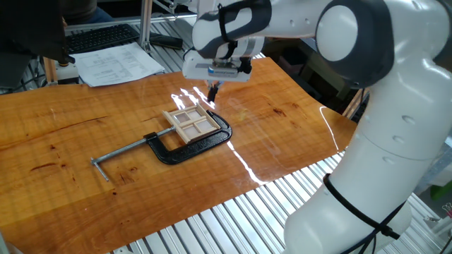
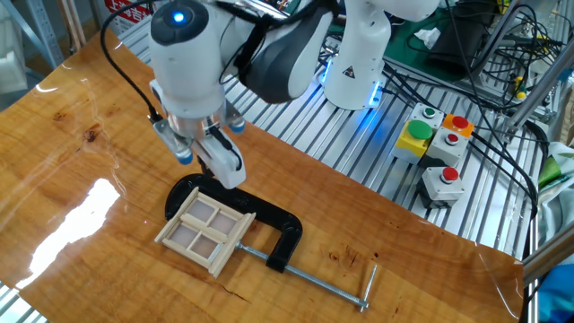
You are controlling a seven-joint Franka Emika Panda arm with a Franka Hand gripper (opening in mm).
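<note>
A small wooden window-like frame (image 1: 191, 122) with four panes lies flat on the wooden tabletop, beside a black C-clamp (image 1: 185, 153). In the second view the wooden frame (image 2: 204, 231) sits against the clamp (image 2: 285, 235), whose screw reaches its edge. Whether it is firmly clamped cannot be told. My gripper (image 1: 212, 94) points down above the table, beyond the wooden frame in the first view. Its dark fingers look close together, and no object shows between them. The second view mostly hides the fingertips behind the hand.
Papers (image 1: 119, 65) and a keyboard (image 1: 103, 38) are at the far edge. The clamp's long screw (image 1: 131, 146) juts across the tabletop. Push-button boxes (image 2: 434, 135) stand on the metal slats near the robot base. Much of the wooden tabletop (image 1: 63, 176) is bare.
</note>
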